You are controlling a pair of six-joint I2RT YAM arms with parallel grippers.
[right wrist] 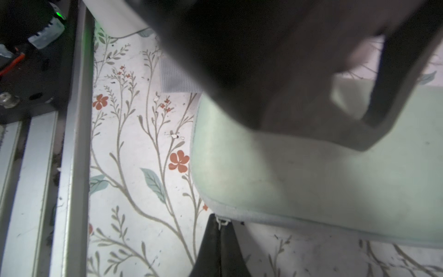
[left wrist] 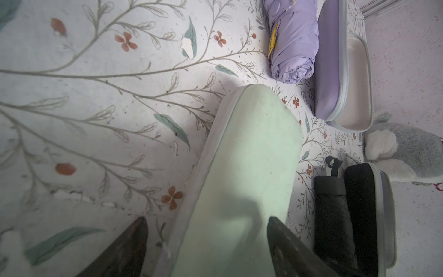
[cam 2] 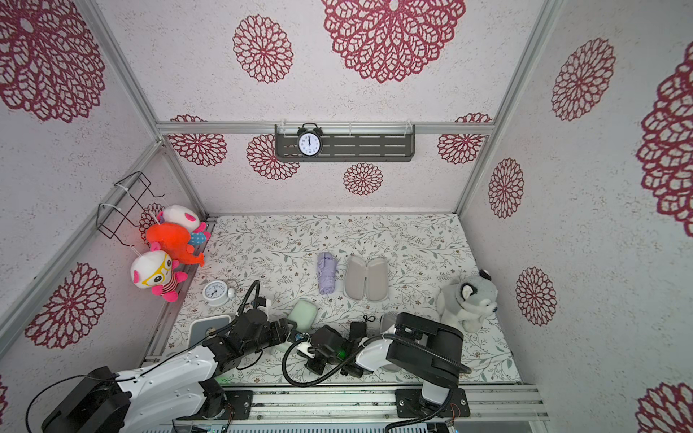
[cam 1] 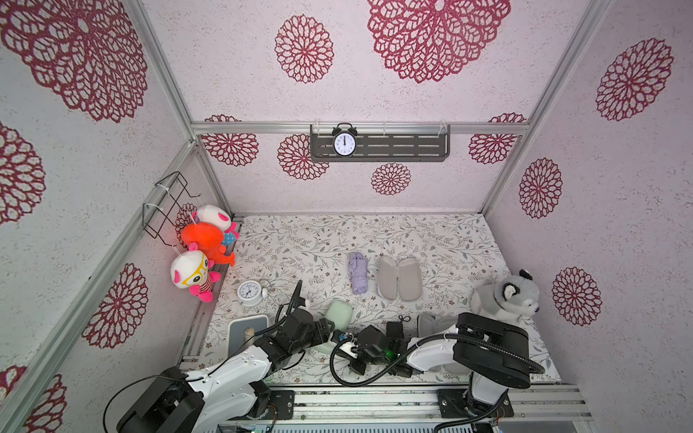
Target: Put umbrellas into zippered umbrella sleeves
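A green zippered sleeve (left wrist: 249,157) lies at the front centre. My left gripper is part open over its middle, fingertips either side of its edge. My right gripper is shut at the sleeve's near corner, on what looks like the small zipper pull. Further back lie a rolled lavender umbrella (cam 1: 358,272) and an open sleeve (cam 1: 389,278), lavender outside. A black umbrella (left wrist: 333,217) rests beside an open black sleeve (left wrist: 362,212) to the right, largely hidden by my right arm in the top views.
A grey tray (cam 1: 245,328) and white clock (cam 1: 249,291) are at the left, with plush toys (cam 1: 195,274) along the left wall. A grey plush dog (cam 1: 505,299) sits at the right. The back of the table is clear.
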